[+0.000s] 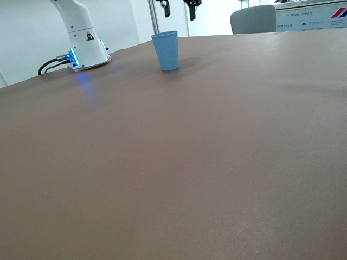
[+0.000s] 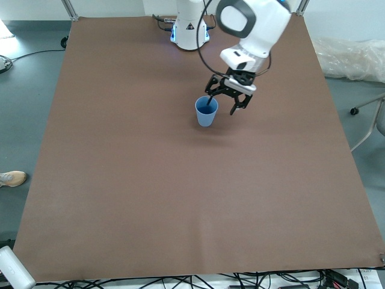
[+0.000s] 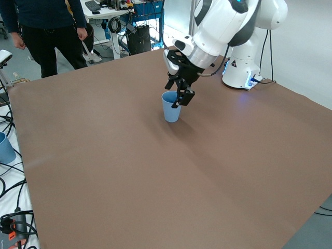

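A light blue plastic cup [image 2: 206, 114] stands upright on the brown table, near the arm's base. The black gripper [image 2: 221, 105] is open above and a little right of the cup in the left view, with nothing seen between its fingers. In the top view the gripper [image 1: 179, 12] hangs clear above the cup [image 1: 166, 51], its fingertips apart. In the right view the gripper [image 3: 175, 97] is just over the cup [image 3: 171, 110].
The brown table [image 2: 192, 198] is otherwise clear. The robot base [image 3: 239, 71] stands at its back edge with cables. A person [image 3: 49, 31] stands beside the table, and a second blue cup [image 3: 5, 148] sits off the table among cables.
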